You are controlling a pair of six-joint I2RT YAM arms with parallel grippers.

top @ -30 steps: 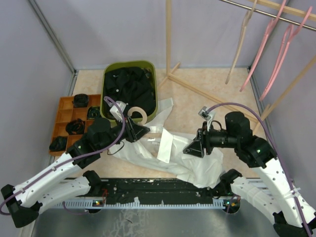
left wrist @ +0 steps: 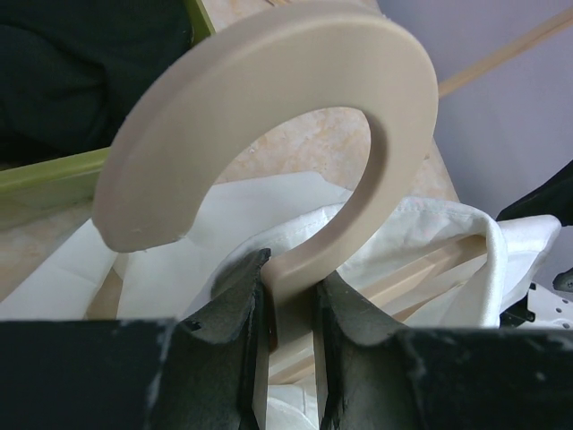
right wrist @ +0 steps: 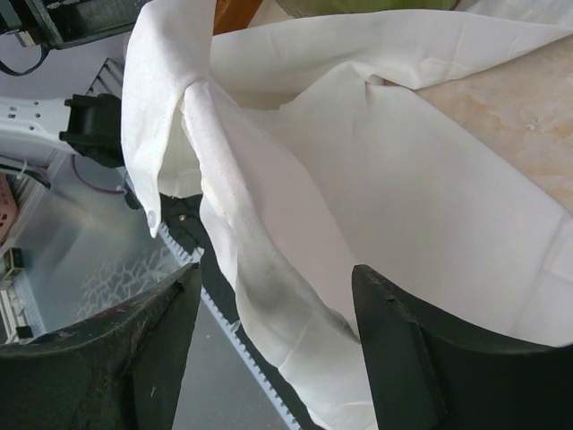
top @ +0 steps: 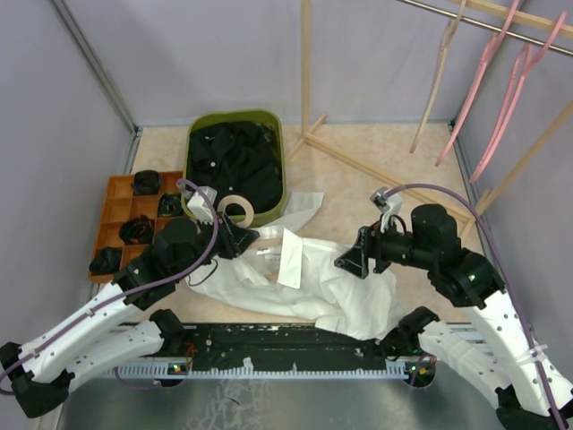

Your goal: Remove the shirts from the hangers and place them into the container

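A white shirt [top: 349, 296] lies crumpled across the table between my two arms. The beige hanger [left wrist: 394, 134] has its thick hook standing out of the collar, and its lower body [left wrist: 430, 269] shows inside the shirt's opening. My left gripper has its fingers closed on the neck at the base of that hook. On the other side, my right gripper is open just above the shirt. A raised white fold [right wrist: 242, 215] passes below and between its spread fingers, not gripped. The hanger's far end is hidden by cloth.
A green bin [top: 281, 170] holding dark cloth stands behind the left gripper. Left of it is an orange compartment tray [top: 116, 208] with black rolled items. Pink hangers [top: 479, 85] hang from a rail at upper right. Table right of the bin is mostly bare.
The left gripper has shifted slightly left with the hook, and the shirt's upright flap has drifted left too. My right gripper has moved a little rightward, staying open.
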